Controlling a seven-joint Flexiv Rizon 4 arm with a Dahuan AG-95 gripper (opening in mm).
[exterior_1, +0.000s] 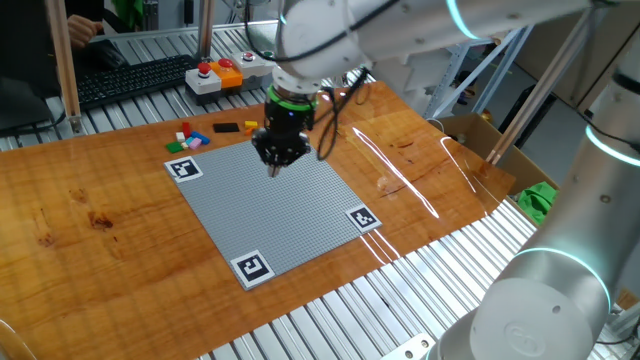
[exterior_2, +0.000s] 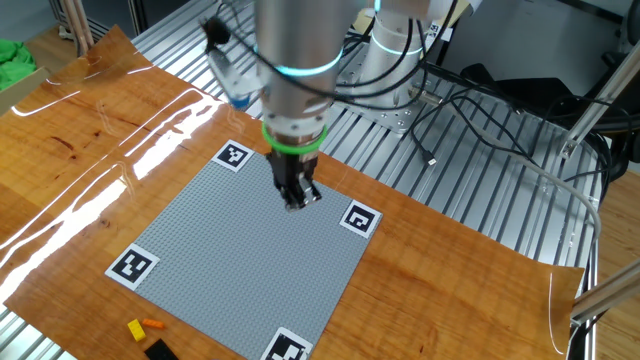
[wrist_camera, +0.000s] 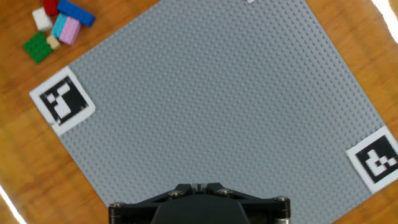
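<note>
My gripper hangs in the air over the grey baseplate (wrist_camera: 211, 93), its black fingers drawn together with nothing visible between them. The plate is bare of bricks and carries printed markers at its corners. Off one corner, on the wood, lies a loose cluster: a green brick (wrist_camera: 38, 46), a blue brick (wrist_camera: 76, 12), a pink brick (wrist_camera: 70, 30), a cyan brick (wrist_camera: 59, 26), a white brick (wrist_camera: 42, 19), a red brick (wrist_camera: 51, 6) and a small tan brick (wrist_camera: 53, 42). Exterior view 2 has a yellow brick (exterior_2: 136, 329), an orange brick (exterior_2: 153, 323) and a black brick (exterior_2: 160, 350) beside the plate.
A button box (exterior_1: 228, 75) and a keyboard (exterior_1: 135, 82) stand beyond the table's far edge in exterior view 1. The wooden tabletop (exterior_1: 90, 235) is clear on the left there. Cables hang from the arm.
</note>
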